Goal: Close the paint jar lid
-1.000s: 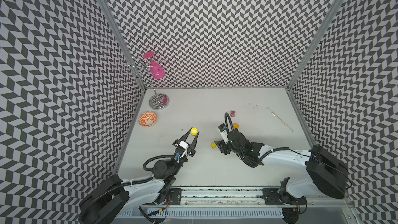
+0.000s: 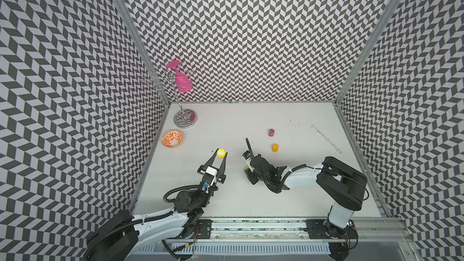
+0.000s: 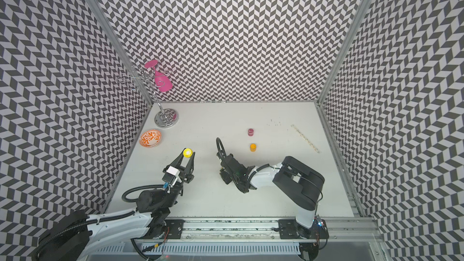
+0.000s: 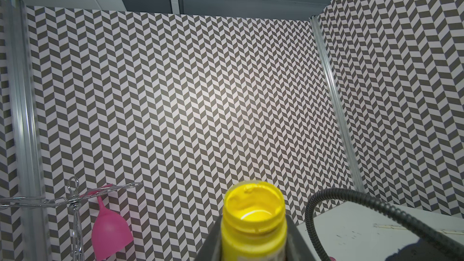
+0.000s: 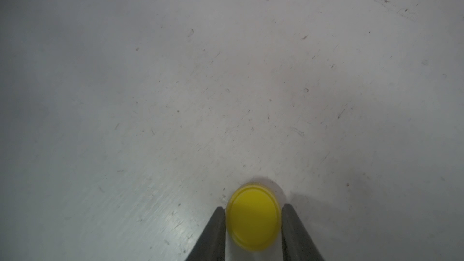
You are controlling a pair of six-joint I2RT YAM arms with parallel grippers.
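Observation:
The open yellow paint jar (image 4: 253, 241) is upright in my left gripper (image 2: 221, 155), which is shut on it; yellow paint shows inside its mouth. In the top right view the jar (image 3: 187, 152) is held clear of the arm's body. A round yellow lid (image 5: 253, 218) lies flat on the white table, with the two fingertips of my right gripper on either side of it. Those fingers are part open and very near the lid's edge; whether they touch it cannot be told. From above, the right arm mostly covers the lid.
Behind the right arm stand a small orange jar (image 2: 275, 148) and a dark pink jar (image 2: 271, 132). An orange-patterned bowl (image 2: 172, 138) and a metal stand (image 2: 185, 118) with a pink glass (image 2: 183, 83) are at the left. A thin stick (image 2: 326, 139) lies far right.
My right gripper has moved left and come down over the yellow lid, which was uncovered a second ago. The left gripper, holding the jar, has shifted slightly left.

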